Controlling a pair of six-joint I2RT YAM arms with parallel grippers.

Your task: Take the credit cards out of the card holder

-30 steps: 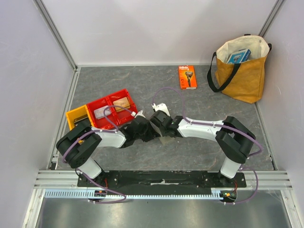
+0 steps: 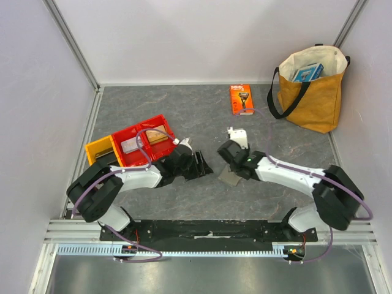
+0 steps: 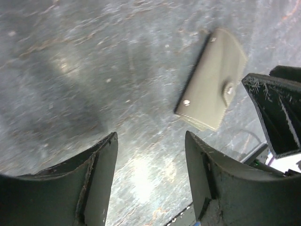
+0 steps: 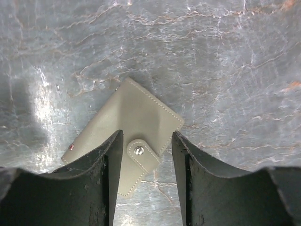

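The taupe card holder (image 2: 229,177) with a snap tab lies flat on the grey tabletop, partly under my right arm in the top view. In the right wrist view the holder (image 4: 130,113) sits between and just beyond the open fingertips of my right gripper. My left gripper is open and empty, low over bare table to the left of the holder (image 3: 207,84). No cards are visible.
A red divided tray (image 2: 131,160) with a yellow bin (image 2: 93,147) stands left, an orange box (image 2: 242,92) at the back, and a mustard tote bag (image 2: 318,107) at back right. The centre back is occupied by the orange box.
My right arm has moved right, away from my left gripper, and the card holder lies farther right than a second ago. The left gripper has shifted slightly.
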